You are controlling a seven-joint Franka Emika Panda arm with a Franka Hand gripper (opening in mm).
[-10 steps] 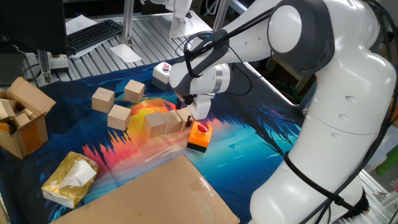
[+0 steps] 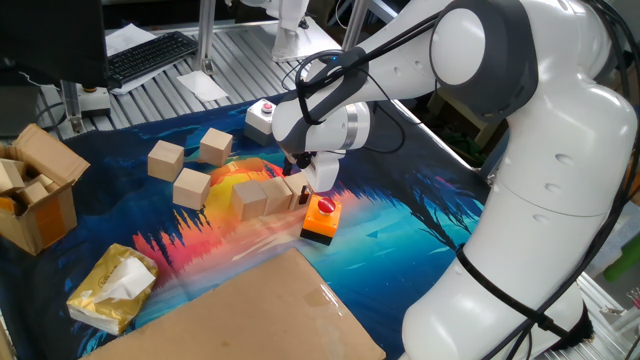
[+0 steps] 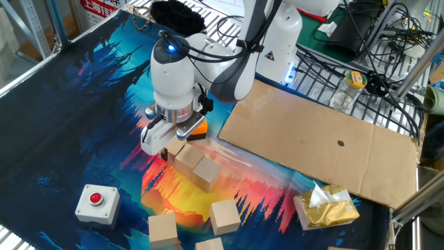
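Observation:
Three wooden blocks stand in a row on the colourful mat: an outer block (image 2: 249, 201), a middle block (image 2: 277, 196) and an end block (image 3: 176, 146) under my hand. My gripper (image 2: 297, 181) points down at that end block, its dark fingers low beside the wood. A finger (image 3: 164, 154) shows against the block's side in the second view, while the hand hides much of the rest. Whether the fingers press on the block or stand slightly apart from it, I cannot tell. The row's blocks look side by side, touching or nearly so.
Close by the end block is an orange box with a red button (image 2: 322, 215). Three loose blocks (image 2: 192, 188), lie left of the row. A white button box (image 3: 98, 206), tissue pack (image 2: 115, 288), carton of blocks (image 2: 40, 205) and cardboard sheet (image 3: 312, 139) surround the area.

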